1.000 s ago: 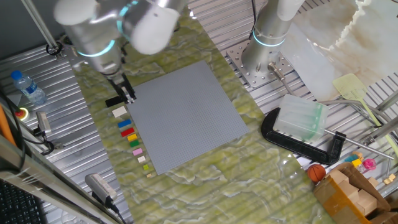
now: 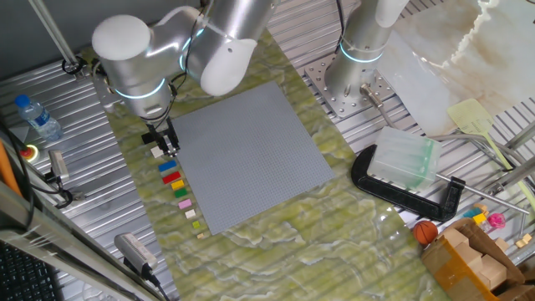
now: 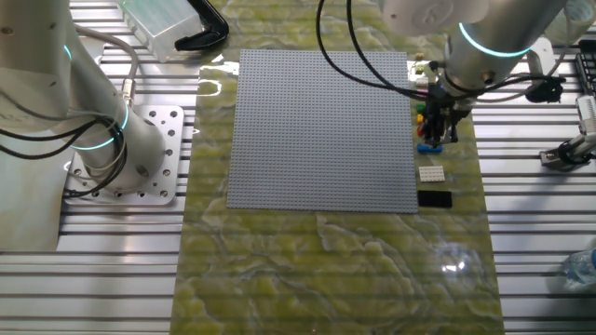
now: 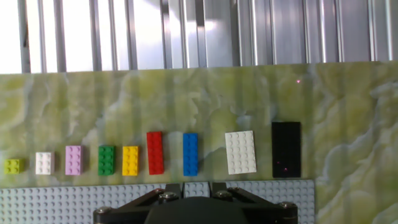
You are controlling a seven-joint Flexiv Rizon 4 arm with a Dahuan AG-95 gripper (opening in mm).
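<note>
A row of bricks lies beside the grey baseplate [image 4: 93, 196]. In the wrist view it runs from a lime brick [image 4: 13, 165] through white [image 4: 45, 163], pink [image 4: 73, 160], green [image 4: 106, 160], yellow [image 4: 130, 160], red [image 4: 155, 152] and blue [image 4: 190, 154] bricks to a wide white brick [image 4: 240, 152] and a black brick [image 4: 286, 149]. My gripper is open, baseplate studs showing in the gap between its fingers. It hangs over the baseplate's edge, nearest the blue and wide white bricks. In exterior view 1 the gripper [image 2: 170, 152] partly covers the wide white brick.
A black clamp [image 2: 405, 196] and a clear box [image 2: 405, 157] stand beyond the mat's right side. Nearby are a cardboard box [image 2: 472, 263] and a small orange ball [image 2: 425, 232]. The baseplate's top is bare. A water bottle [image 2: 39, 117] stands at far left.
Over the last second my gripper has moved along the baseplate's edge, from near the black brick towards the blue one. The arm has moved toward the bottom of exterior view 1. The bricks have not visibly moved.
</note>
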